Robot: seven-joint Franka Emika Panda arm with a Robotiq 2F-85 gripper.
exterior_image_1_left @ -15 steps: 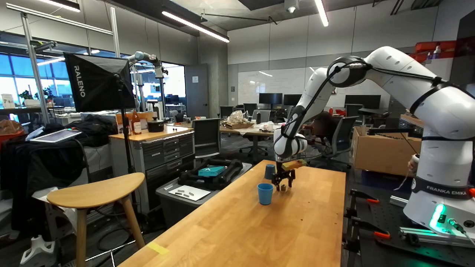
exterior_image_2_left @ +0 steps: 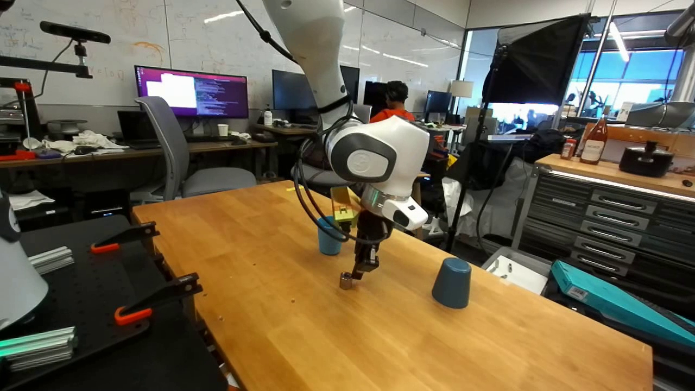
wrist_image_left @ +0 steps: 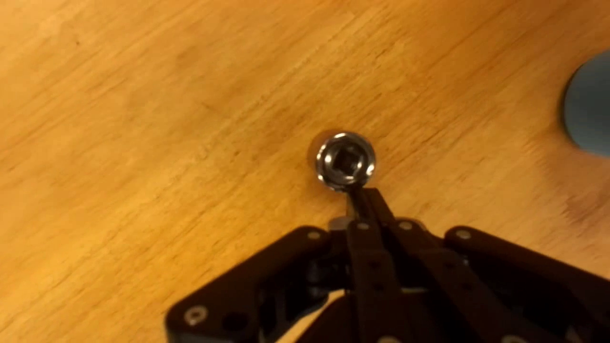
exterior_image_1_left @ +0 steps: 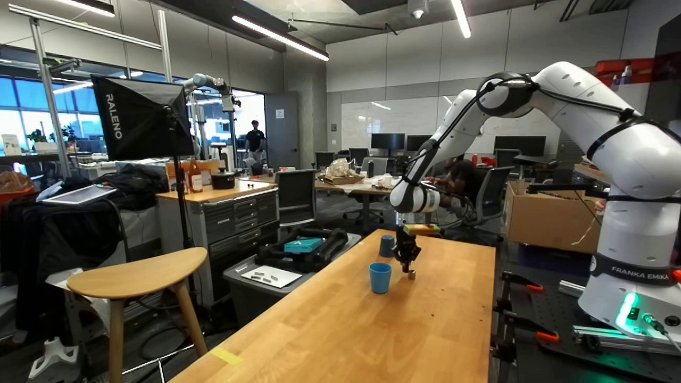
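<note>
A small shiny metal socket (wrist_image_left: 345,161) stands upright on the wooden table in the wrist view, its square hole facing up. My gripper is shut with its fingertips together and nothing between them. The socket sits just beyond the fingertips, outside them; in the wrist image its rim meets their ends. In exterior view 2 the socket (exterior_image_2_left: 346,281) stands beside the tips of the gripper (exterior_image_2_left: 357,275). From exterior view 1 the socket (exterior_image_1_left: 412,274) shows just below and right of the gripper (exterior_image_1_left: 406,268).
A light blue cup (exterior_image_1_left: 380,278) stands upright close to the gripper. Farther back is a darker blue cup (exterior_image_1_left: 387,246); exterior view 2 shows an upside-down blue cup (exterior_image_2_left: 452,283) and an upright one (exterior_image_2_left: 329,235). Bare wooden table (exterior_image_1_left: 357,332) spreads toward the front.
The gripper had its fingers spread around the socket; now the fingers meet and the socket is outside them. My gripper missed the metal socket as it closed, leaving it standing on the wooden table.
</note>
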